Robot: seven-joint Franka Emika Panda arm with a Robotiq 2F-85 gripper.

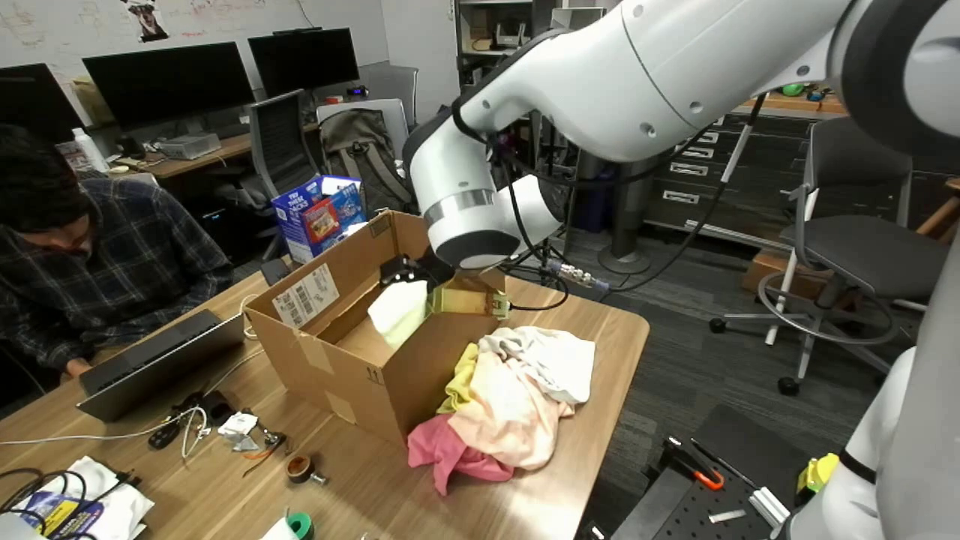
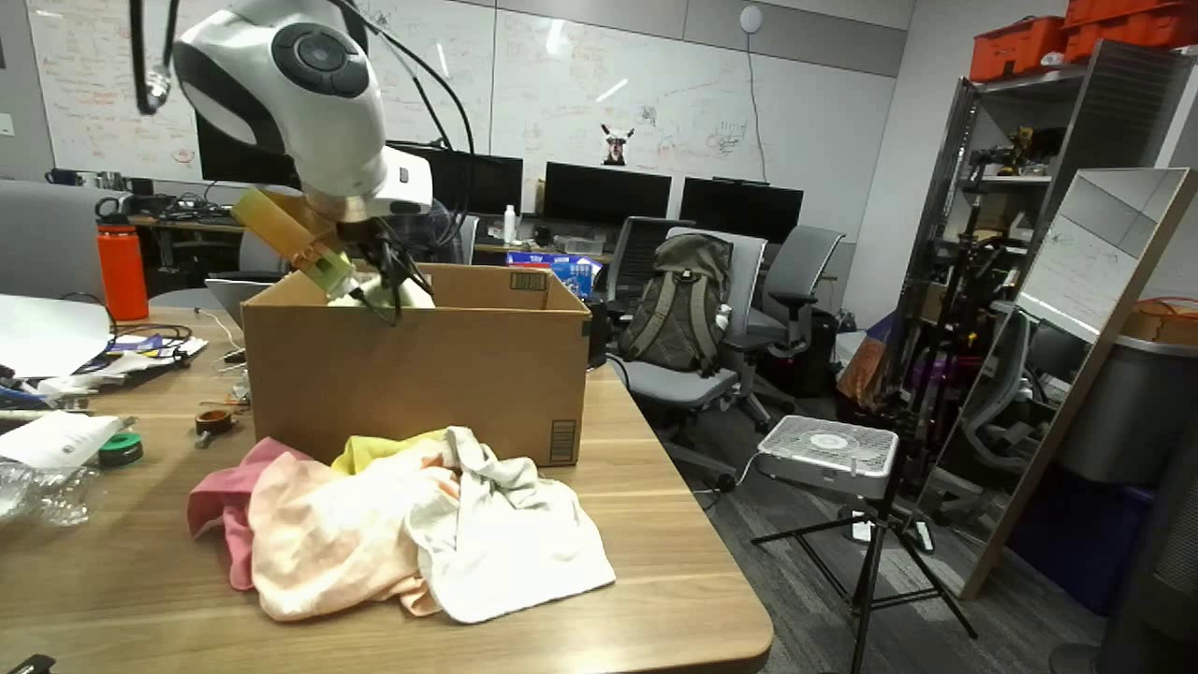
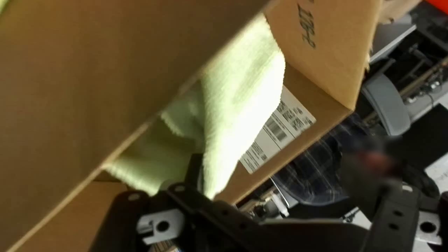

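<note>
A pale yellow-green cloth [image 1: 397, 310] is down in the open cardboard box [image 1: 346, 391], partly below its rim, beside one long wall. My gripper [image 1: 415, 268] is over the box opening, directly above the cloth. In the wrist view the fingers stand wide apart, and the cloth [image 3: 241, 96] lies against one of the fingers [image 3: 194, 170]. Whether it still clings there I cannot tell. Outside the box, a heap of cloths sits on the table: pink [image 1: 454, 450], peach [image 1: 508, 414], yellow [image 1: 463, 378] and white [image 1: 553, 360].
A laptop [image 1: 162, 364] stands left of the box, with a seated person [image 1: 99, 243] behind it. Cables, a brown roll [image 1: 299, 468] and a green tape roll [image 2: 120, 449] lie on the table [image 2: 674, 595]. Bare tabletop shows around the cloth heap.
</note>
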